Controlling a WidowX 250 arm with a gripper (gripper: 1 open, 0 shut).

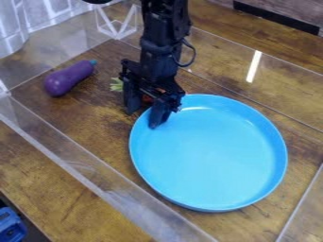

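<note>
A black gripper (149,104) hangs low at the upper left rim of a round blue plate (207,151). Its fingers are dark against dark parts, so their state is unclear. A small orange object shows partly behind it, with a bit of pale green to its left; both are mostly hidden. A purple eggplant-like object (68,77) lies to the left on the wooden table (70,151).
White, curtain-like fabric hangs at the top left, and a blue object (8,227) sits at the bottom left corner. The table is clear right of the arm and below the eggplant.
</note>
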